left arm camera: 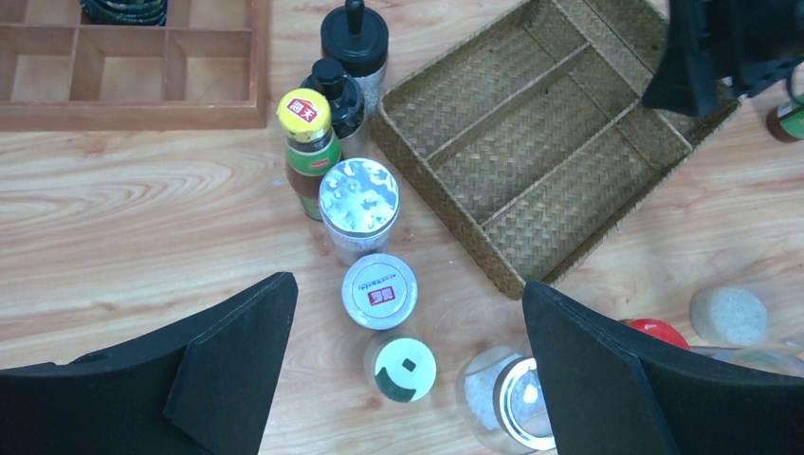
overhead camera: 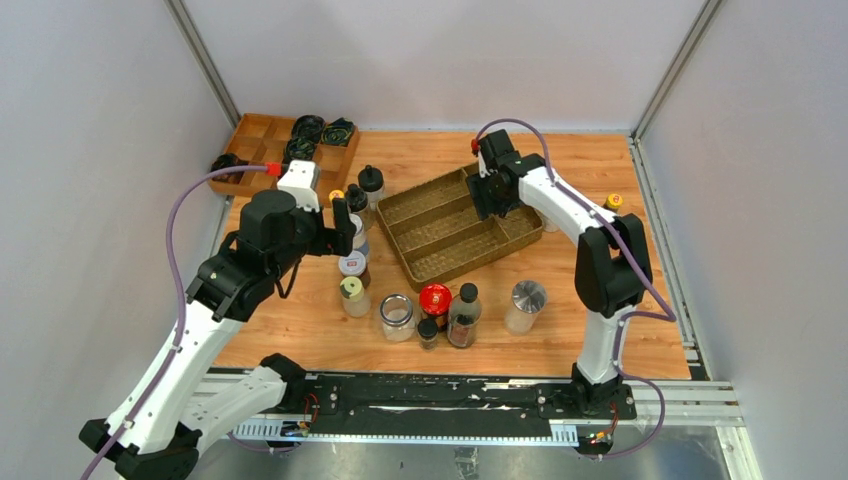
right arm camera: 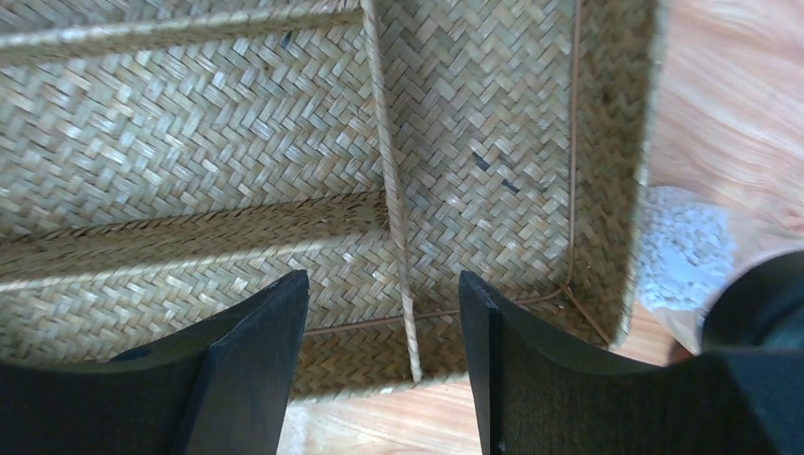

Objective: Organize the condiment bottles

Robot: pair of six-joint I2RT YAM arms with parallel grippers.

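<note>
A woven divided basket (overhead camera: 440, 245) sits at the table's centre. Condiment bottles line its left and front: a yellow-capped bottle (left arm camera: 303, 118), a white-lidded jar (left arm camera: 379, 289), a green-capped jar (overhead camera: 352, 295), a red-lidded jar (overhead camera: 435, 300), a dark-capped bottle (overhead camera: 463, 320), a steel-capped shaker (overhead camera: 528, 305). My left gripper is open above the left bottles, nothing between its fingers. My right gripper is part open over the basket's right compartments, holding nothing; a dark rounded object and a white-filled container show beyond the basket wall in the right wrist view.
A wooden compartment box (overhead camera: 260, 150) with dark coils stands at the back left. Another yellow-capped bottle (overhead camera: 613, 202) is at the right, partly behind my right arm. Free table lies at the front right.
</note>
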